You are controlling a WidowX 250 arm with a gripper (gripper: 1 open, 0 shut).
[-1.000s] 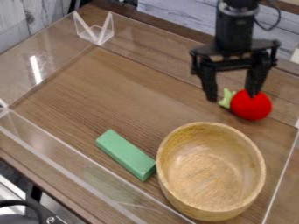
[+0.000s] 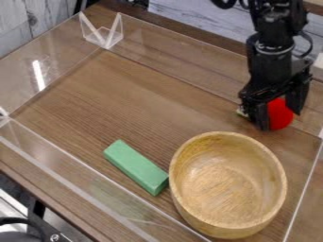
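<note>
My gripper [image 2: 270,102] is at the right, low over a red object [image 2: 280,121], its black fingers open on either side of it and partly covering it. A small pale-green piece [image 2: 244,112] shows just left of the fingers. A large wooden bowl [image 2: 228,184] sits at the lower right, and a green block [image 2: 136,166] lies to its left.
The wooden table [image 2: 113,104] is mostly clear in its middle and left. A clear plastic corner piece stands at the back left. The table's back edge runs behind my arm.
My gripper has moved right and down over the red object, which it now partly hides.
</note>
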